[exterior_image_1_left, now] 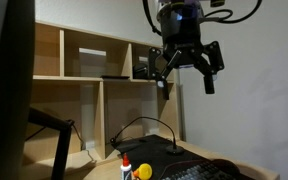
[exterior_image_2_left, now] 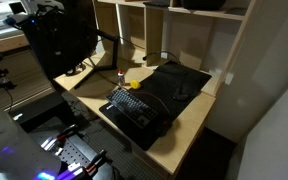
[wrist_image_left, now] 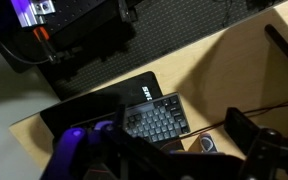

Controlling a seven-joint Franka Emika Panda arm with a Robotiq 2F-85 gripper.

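Observation:
My gripper [exterior_image_1_left: 188,89] hangs high above the desk, its fingers spread wide with nothing between them. In the wrist view its two dark fingers show along the bottom, with a black keyboard [wrist_image_left: 156,120] far below the gap. A white bottle with a red cap [exterior_image_1_left: 126,170] stands upright on the desk, with a round yellow object [exterior_image_1_left: 143,172] beside it. Both also appear small in the second exterior view, the bottle [exterior_image_2_left: 121,78] left of the yellow object [exterior_image_2_left: 137,85]. The gripper is well clear of all of them.
The keyboard lies on a black mat [exterior_image_2_left: 122,121] on the wooden desk [exterior_image_2_left: 179,139]. A wooden shelf [exterior_image_1_left: 74,80] stands behind, with a thin-necked black device [exterior_image_1_left: 174,149] in front of it. Thin cables cross the desk. Bare wood shows at the desk's near edge.

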